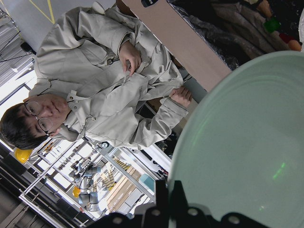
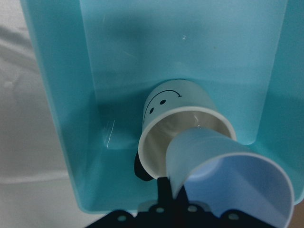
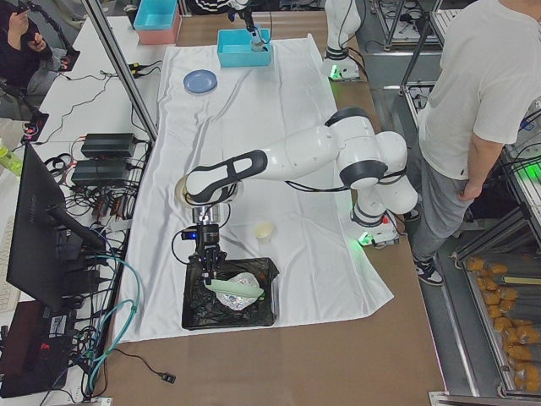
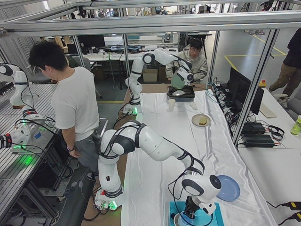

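Observation:
My left gripper is shut on a pale green plate (image 1: 247,137), tilted over a black-lined bin (image 3: 194,300). A crumpled silver item shows in the bin beside the plate in the camera left view. My right gripper is shut on a pale blue cup (image 2: 223,185), held at the mouth of a white cup with a drawn face (image 2: 175,95), lying on its side in a turquoise box (image 2: 180,47); whether the two cups touch is unclear.
A blue plate (image 3: 200,81) lies beside the box. A beige plate (image 4: 201,120) with a yellow item and a pale cup (image 3: 263,230) stand near the bin. The middle of the white cloth is clear. People stand or sit just outside the table.

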